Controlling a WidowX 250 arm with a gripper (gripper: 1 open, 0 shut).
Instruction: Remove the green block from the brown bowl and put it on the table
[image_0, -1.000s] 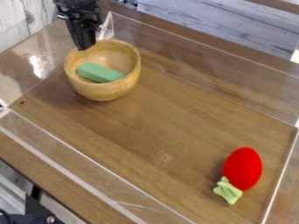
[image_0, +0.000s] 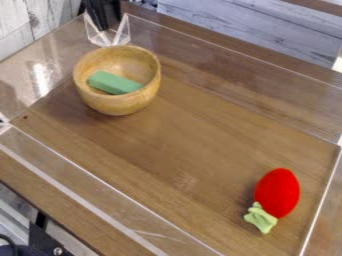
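The round brown bowl (image_0: 143, 92) stands at the left of the table, towards the back. Inside it lies the green block (image_0: 114, 83), resting slantwise on the bottom. Beyond the bowl's back rim, near the top edge of the view, is my gripper (image_0: 108, 41). Its black fingers point down, with nothing between them. The black body above them is partly cut off by the top of the picture.
A red rounded object (image_0: 277, 192) with a pale green end lies at the front right of the table. The wooden table (image_0: 194, 140) is bare across its middle. Raised light edging (image_0: 120, 212) runs along the front left side.
My gripper has moved back and up, away from the bowl's rear rim. The bowl, the green block and the red object keep their places.
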